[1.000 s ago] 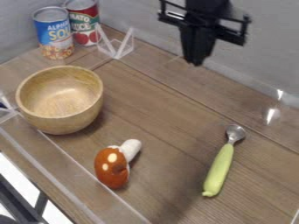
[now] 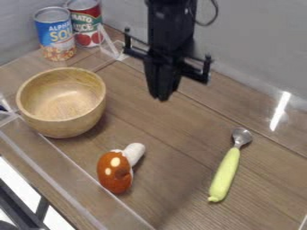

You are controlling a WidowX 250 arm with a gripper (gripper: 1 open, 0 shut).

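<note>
My black gripper (image 2: 162, 85) hangs above the middle of the wooden table, shut, with nothing visible between its fingers. A tan bowl (image 2: 61, 103) sits at the left. A toy mushroom (image 2: 117, 169) with an orange spotted cap and white stem lies at the front centre-left. A light green utensil (image 2: 224, 172) with a metal end lies at the right.
Two cans, a blue one (image 2: 56, 33) and a red one (image 2: 86, 20), stand at the back left beside a wall. The wooden tabletop (image 2: 174, 153) is clear between the bowl, mushroom and utensil.
My gripper has moved down toward the table and to the left from its higher place. The objects on the table have not visibly moved.
</note>
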